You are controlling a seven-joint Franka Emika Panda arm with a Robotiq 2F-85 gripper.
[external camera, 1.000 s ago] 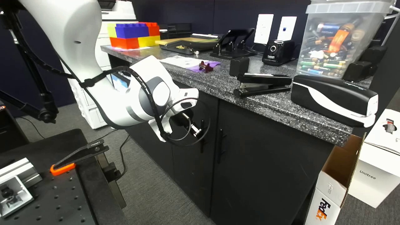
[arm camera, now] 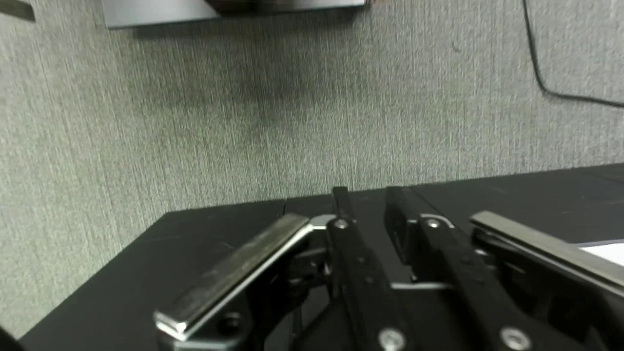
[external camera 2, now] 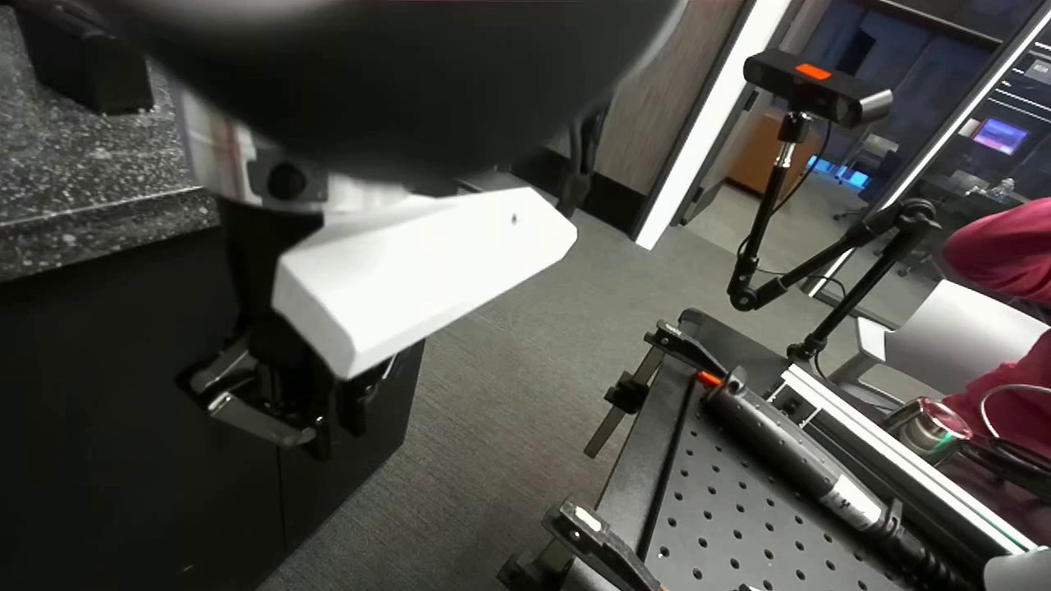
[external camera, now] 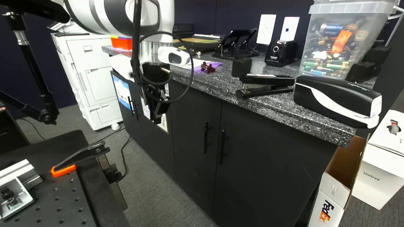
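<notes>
In the wrist view my gripper points down past the dark cabinet front, a narrow gap between its fingers and nothing held there. Exterior view 1 has the gripper [external camera: 159, 113] hanging in front of the left part of the black cabinet [external camera: 193, 170], below the countertop edge. The two upright black handles, the left one [external camera: 206, 136] and the right one [external camera: 222, 147], are to its right and clear of it. Both doors beside these handles look closed. The second exterior view shows the gripper [external camera 2: 263, 404] partly behind a white arm part.
On the granite countertop [external camera: 280, 109] stand a stapler [external camera: 267, 84], a black-and-white electric stapler [external camera: 337, 100] and a clear bin of batteries [external camera: 341, 45]. A perforated black table [external camera 2: 709, 492] lies opposite the cabinet, with carpeted floor [external camera 2: 473, 394] between.
The arm has swung up and left, away from the handles. My gripper was near the left handle and now hangs downward farther left. The arm now covers most of the coloured blocks.
</notes>
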